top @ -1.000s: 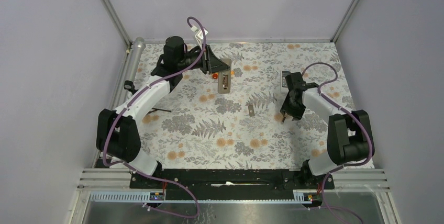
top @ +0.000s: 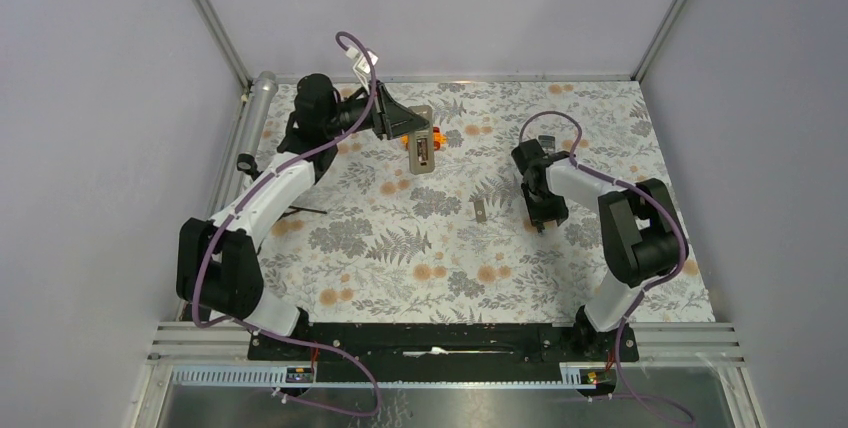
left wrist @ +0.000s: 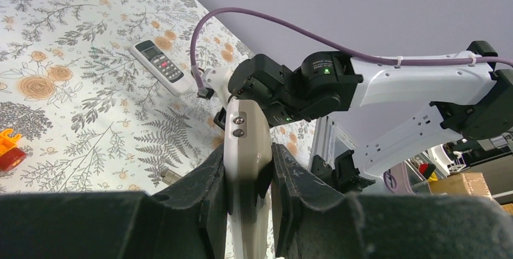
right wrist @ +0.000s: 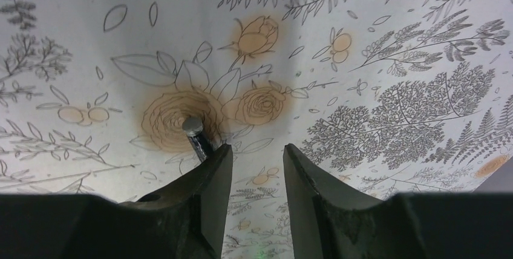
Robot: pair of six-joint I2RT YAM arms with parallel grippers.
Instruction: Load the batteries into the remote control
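My left gripper (top: 402,126) is shut on a cream remote body (left wrist: 248,150), whose opened compartment shows in the top view (top: 421,153). My right gripper stands part open over the floral cloth, close to a dark battery (right wrist: 198,138), which lies just beside its left finger with nothing seen between the tips. A small cover (top: 480,210) lies mid-cloth. A white remote with buttons (left wrist: 158,66) lies at the back right, partly hidden by the right arm in the top view.
An orange and red toy (left wrist: 8,150) lies behind the left gripper. Dark thin tools (top: 305,210) lie at the left edge. The front middle of the cloth (top: 400,268) is clear.
My right gripper has moved left and toward the battery, now covering part of it in the top view. The left gripper has drifted slightly left with the remote body.
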